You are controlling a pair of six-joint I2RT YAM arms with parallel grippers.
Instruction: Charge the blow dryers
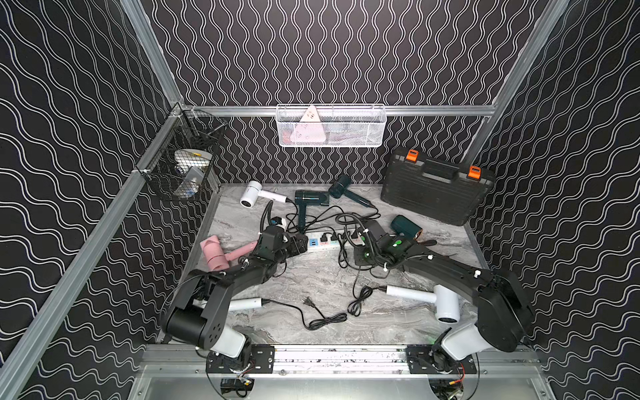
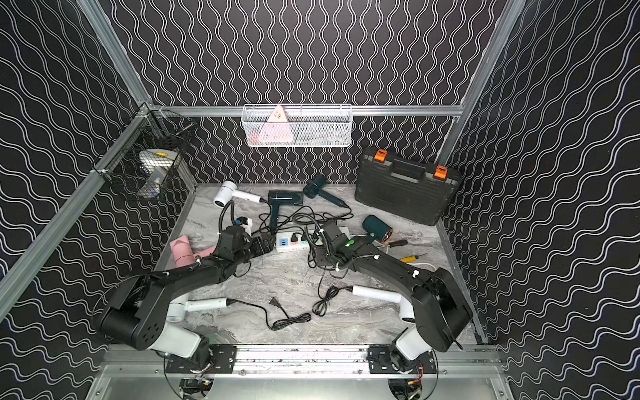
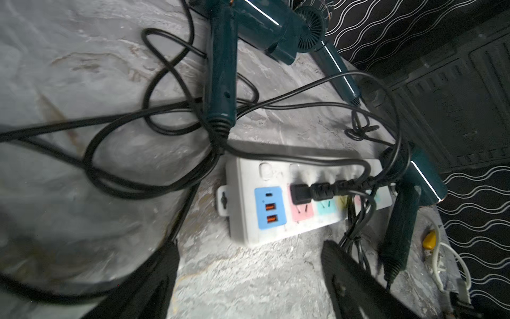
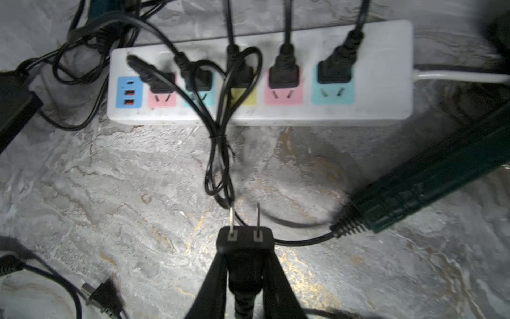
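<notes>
My right gripper is shut on a black two-pin plug [image 4: 245, 244], pins upward, below the white power strip [image 4: 382, 106] in the right wrist view. Several black plugs [image 4: 333, 71] sit in the strip's sockets. My left gripper stands open just left of and in front of the strip [image 3: 239, 207], nothing between its fingers. Dark green dryers [image 1: 312, 198] lie behind and beside the strip; a white dryer [image 1: 250, 194] lies behind, a pink one [image 1: 214, 255] at left, more white ones [image 1: 446, 303] in front.
A black case [image 1: 433, 193] stands at back right. A wire basket [image 1: 186, 160] hangs on the left rail, a white mesh basket [image 1: 353, 126] on the back rail. Loose cables and another plug [image 4: 106, 297] lie on the front table.
</notes>
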